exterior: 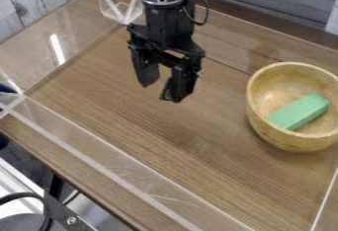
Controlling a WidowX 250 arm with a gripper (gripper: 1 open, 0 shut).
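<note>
My black gripper (164,77) hangs in the upper middle of the camera view, over the bare wooden tabletop (145,156). It looks open, its dark fingers spread apart, with nothing visible held between them. To the right stands a yellow bowl (268,81) with a green oblong block (295,113) lying inside it.
A small white wire-like or clear object (117,5) sits at the top left, near the arm. Clear plastic panels run along the table's left part. Black cables (46,205) lie at the lower left corner. The middle and lower table are clear.
</note>
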